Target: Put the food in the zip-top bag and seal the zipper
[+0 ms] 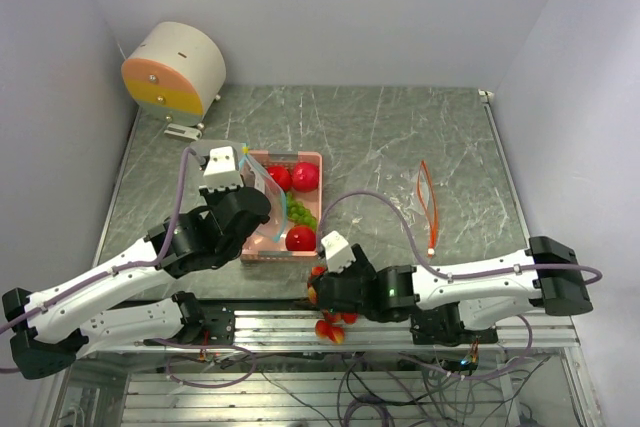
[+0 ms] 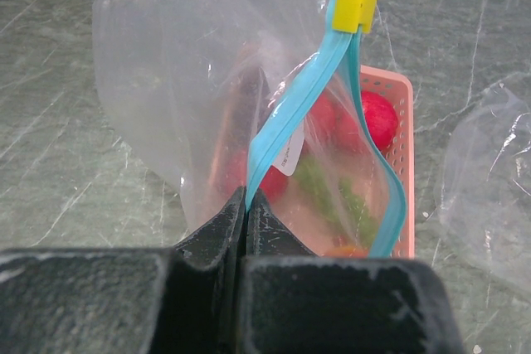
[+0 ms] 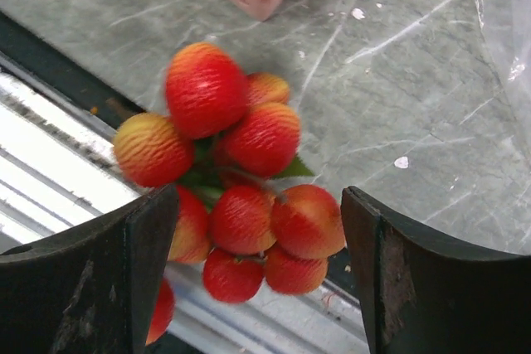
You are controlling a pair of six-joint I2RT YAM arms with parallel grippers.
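Observation:
A clear zip-top bag (image 2: 166, 80) with blue zipper and yellow slider (image 2: 348, 6) is held upright by my left gripper, shut on its edge. Behind it sits a pink basket (image 1: 280, 255) with red fruit (image 1: 305, 176) and green grapes (image 1: 300, 212). A cluster of red-orange fruits (image 3: 249, 221) lies at the table's front edge, reaching over the metal rail. My right gripper is open over this cluster, its fingers on either side.
A clear plastic sheet or bag (image 2: 489, 180) and an orange loop (image 1: 432, 207) lie right of the basket. A cream rounded box (image 1: 170, 72) stands back left. The back-centre table is clear.

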